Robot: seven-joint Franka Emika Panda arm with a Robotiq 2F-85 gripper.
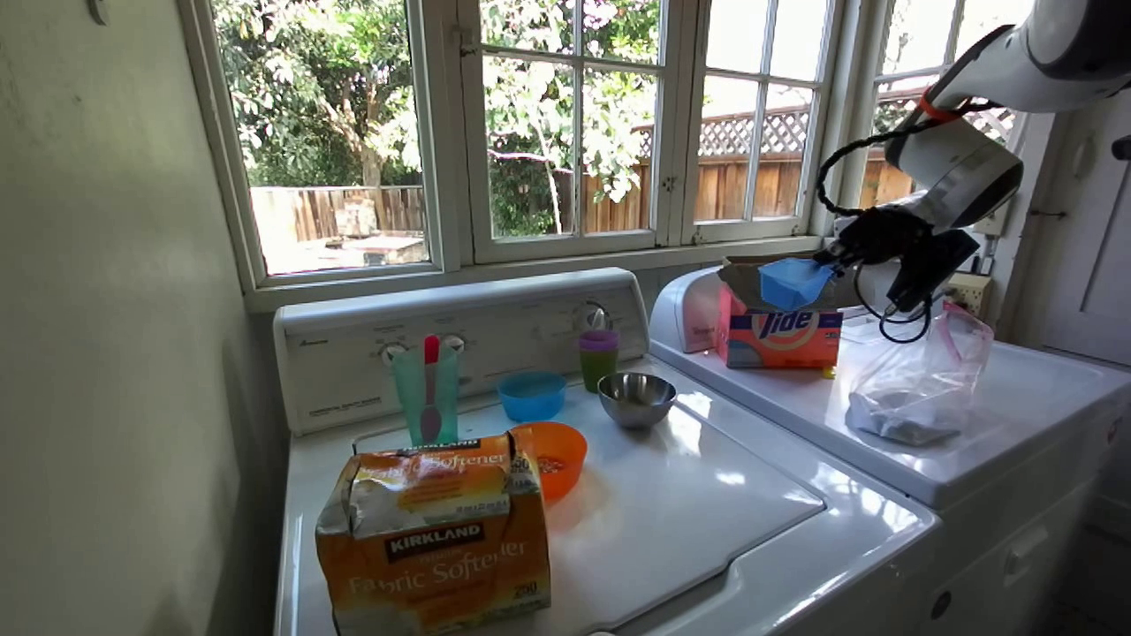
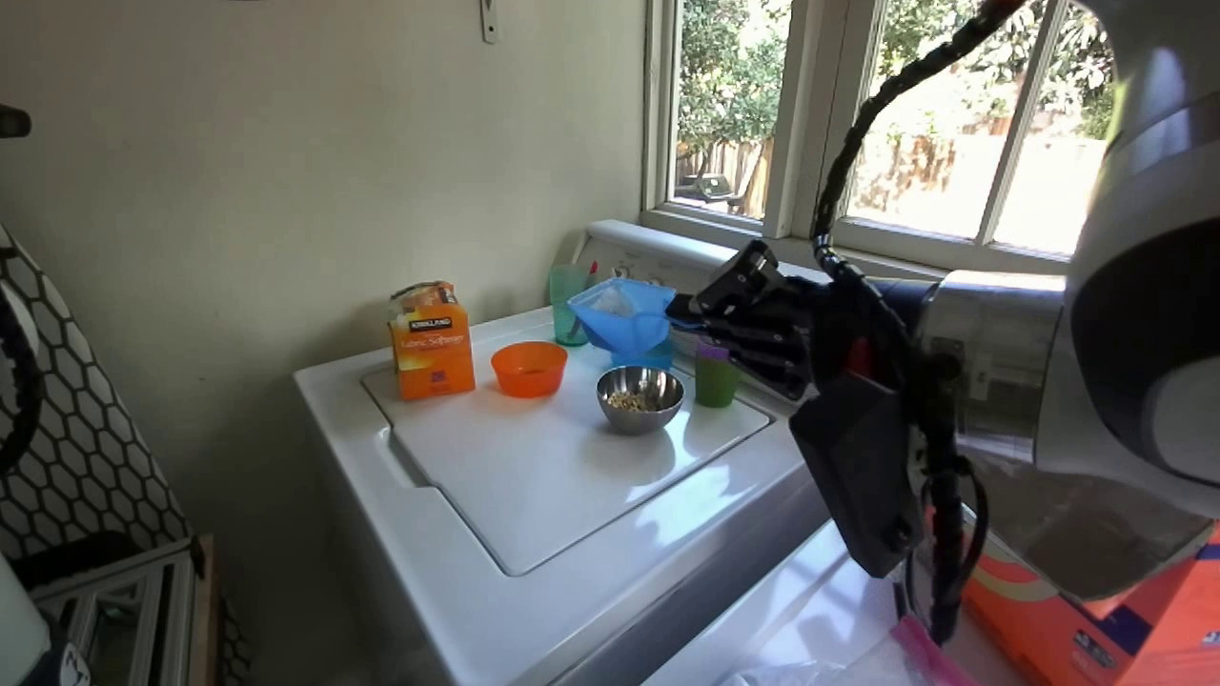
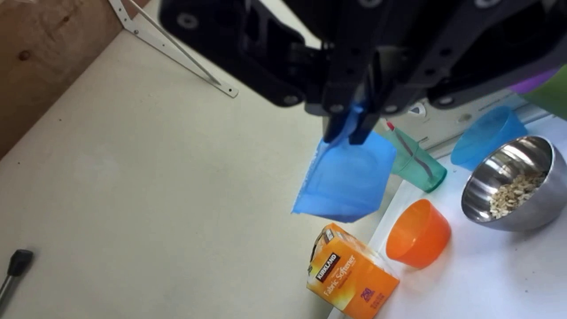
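A blue plastic scoop [image 3: 345,175] hangs from my gripper, which is shut on its handle. White matter shows in the scoop [image 2: 620,311] in exterior view 2. In exterior view 1 my gripper [image 1: 832,260] holds the scoop in the air in front of the open Tide box [image 1: 779,339], with part of the carton covered by it. A steel bowl [image 3: 537,202] with pale flakes inside stands on the washer lid, apart from the scoop. An orange bowl [image 3: 420,234] and a blue bowl [image 1: 532,396] sit near it.
A fabric softener box [image 1: 440,530], a green cup [image 3: 420,165] holding a red-tipped spoon, and stacked green and purple cups [image 1: 599,360] stand on the washer [image 1: 689,509]. A clear bag [image 1: 922,382] lies on the right-hand machine. The washer lid's front is clear to the right of the fabric softener box.
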